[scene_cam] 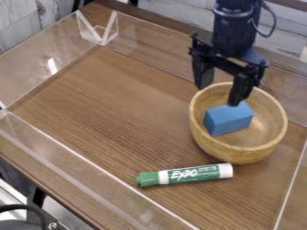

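Observation:
My black gripper (223, 77) hangs open over the back of a yellow bowl (249, 142), one finger either side, nothing between them. In the bowl lies a blue block (228, 116), below the fingertips and apart from them. A green-and-white EXPO marker (185, 175) lies on the wooden table in front of the bowl.
The left and middle of the wooden table (96, 108) are clear. A clear plastic bracket stands at the back left edge. Black cables show at the lower left corner.

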